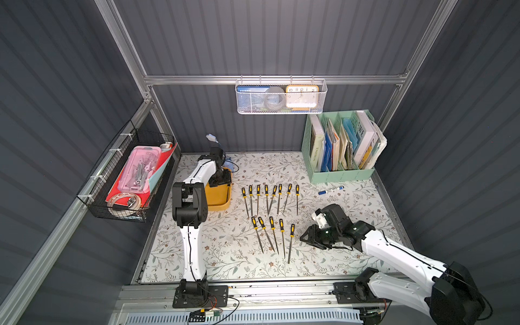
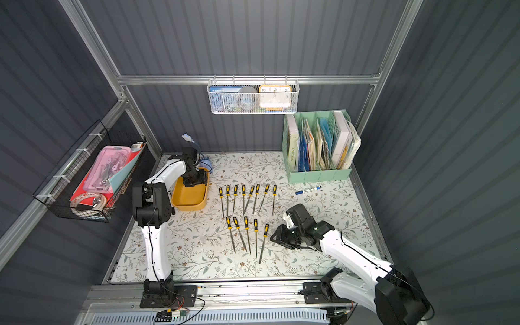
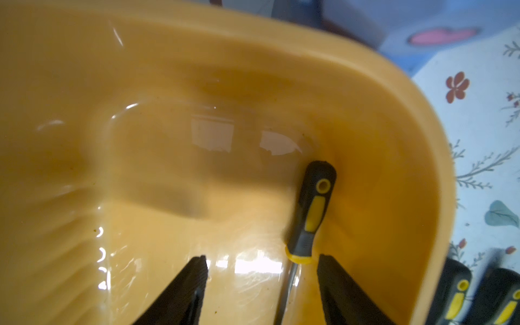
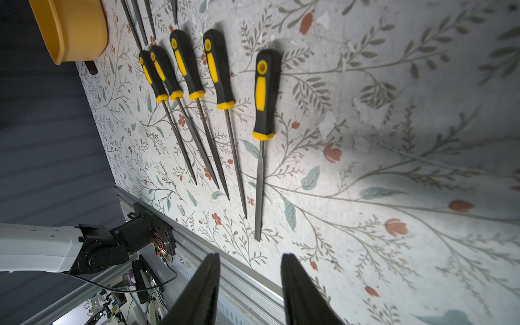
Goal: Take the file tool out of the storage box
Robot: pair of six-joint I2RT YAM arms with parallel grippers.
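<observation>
A file tool (image 3: 312, 208) with black and yellow handle lies inside the yellow storage box (image 1: 216, 200), along its right wall in the left wrist view. My left gripper is over the box, open, its fingers short of the file's handle with nothing held. My right gripper is open above the bare table at right, beside two rows of files (image 4: 262, 103).
A green file organiser (image 1: 341, 176) stands at back right, with a blue marker (image 1: 330, 190) before it. A blue object (image 3: 433, 21) sits behind the box. A black wire basket (image 1: 124, 211) hangs at left.
</observation>
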